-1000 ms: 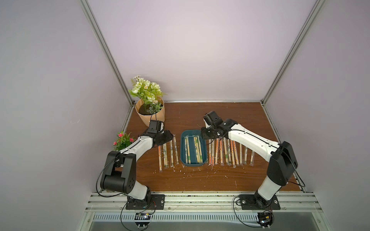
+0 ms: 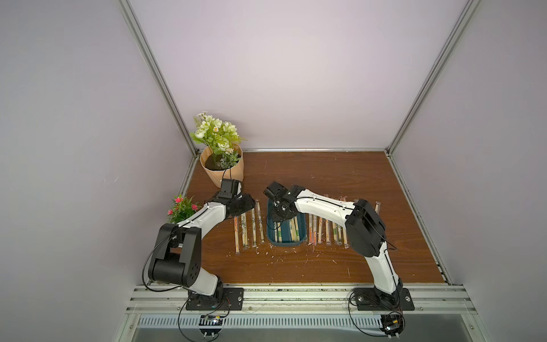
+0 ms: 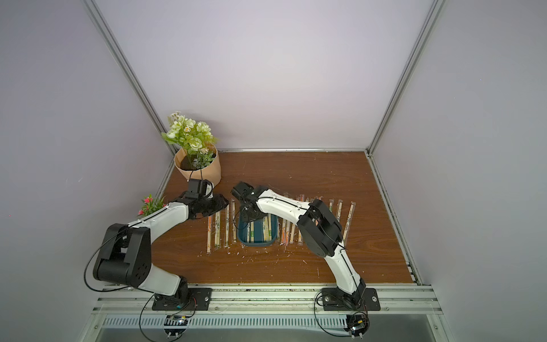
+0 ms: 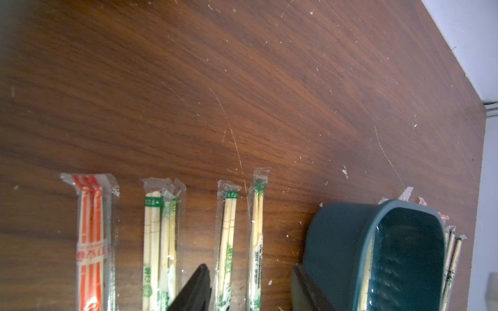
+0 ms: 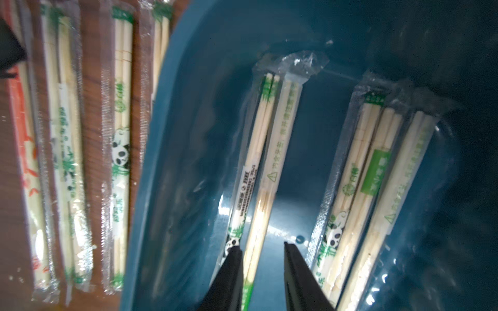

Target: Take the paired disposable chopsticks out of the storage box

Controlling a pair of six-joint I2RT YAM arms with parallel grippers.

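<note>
In the right wrist view my open right gripper is inside the teal storage box (image 5: 166, 88), with nothing between its fingers. Two paired chopstick packs (image 5: 272, 165) lie on the box's left, and several packs (image 5: 373, 176) on its right. The gap between the fingers sits between these groups, low in the view. My left gripper stands open left of the box, above several packs (image 4: 228, 233) lying on the table.
More packs (image 2: 330, 228) lie right of the box. A large flowerpot (image 2: 222, 173) stands at back left, a small plant (image 2: 181, 209) at left. The table's back (image 2: 307, 165) is otherwise clear.
My right arm has moved left, bringing its gripper over and into the storage box. The left arm has not visibly moved.
</note>
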